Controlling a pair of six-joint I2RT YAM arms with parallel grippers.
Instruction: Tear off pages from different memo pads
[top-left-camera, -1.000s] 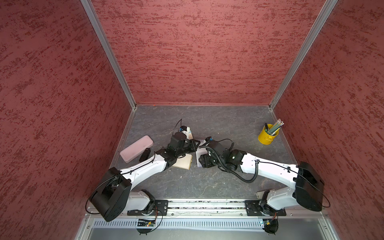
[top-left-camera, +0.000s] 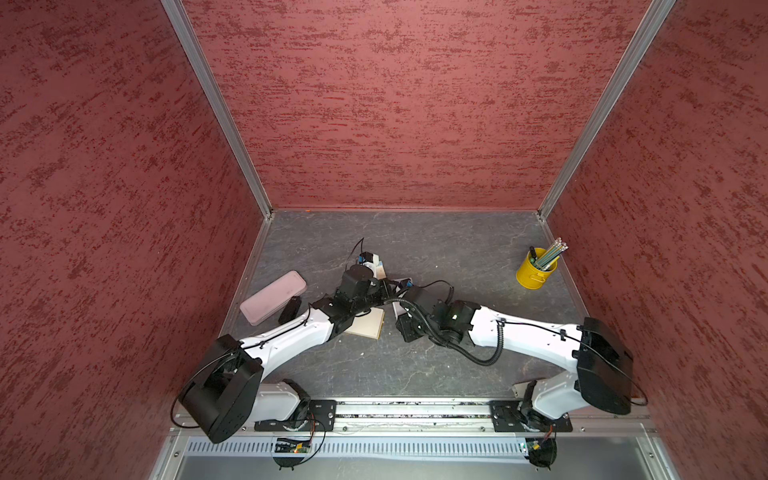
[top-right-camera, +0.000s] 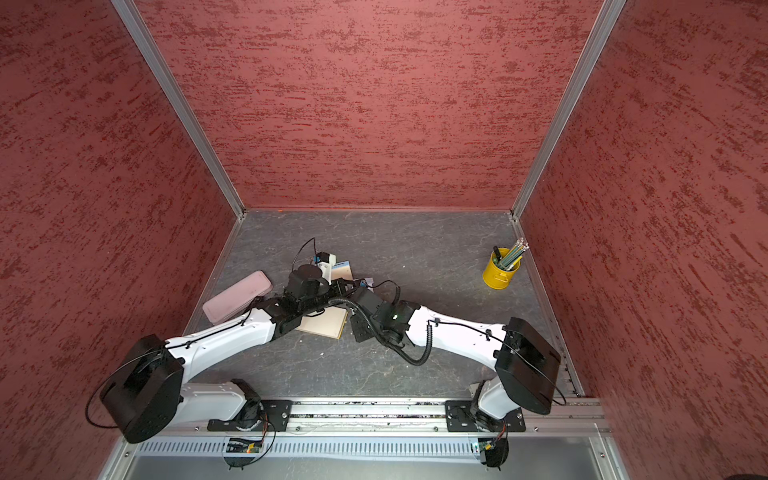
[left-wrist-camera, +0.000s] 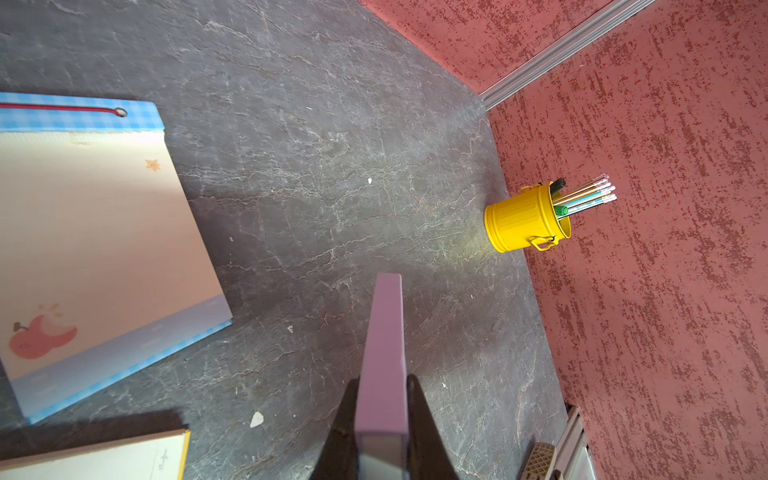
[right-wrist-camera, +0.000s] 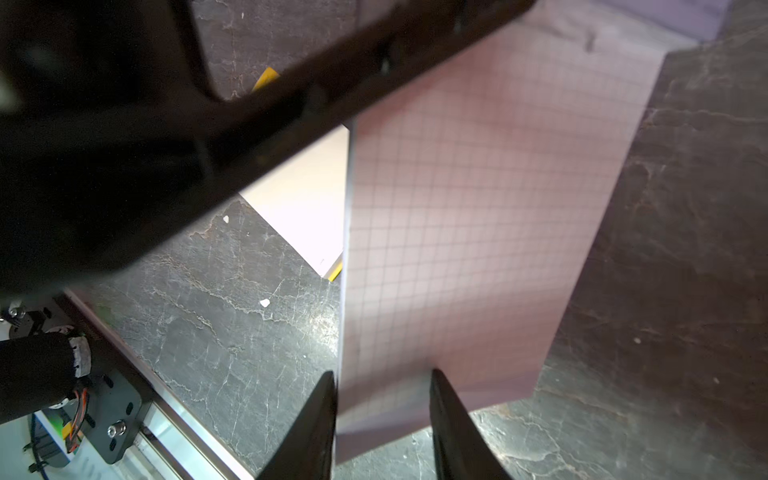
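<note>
My left gripper is shut on a pale grid-ruled memo pad (right-wrist-camera: 480, 208) with a purple top (left-wrist-camera: 381, 352), held edge-on above the table. My right gripper is part open at the pad's lower edge, its fingertips either side of the near corner; whether they touch it is unclear. A blue-checked memo pad (left-wrist-camera: 96, 232) with an apple print lies flat on the table. A cream pad with a yellow edge (left-wrist-camera: 96, 457) lies near it. In both top views the arms hide much of the held pad.
A yellow pencil cup (top-left-camera: 534, 272) stands at the right. A pink case (top-left-camera: 272, 296) and a dark object (top-left-camera: 289, 310) lie at the left. The back of the table (top-left-camera: 448, 232) is clear.
My right arm has moved left and slightly shifted at the held pad, covering more of it. My left arm is almost unmoved.
</note>
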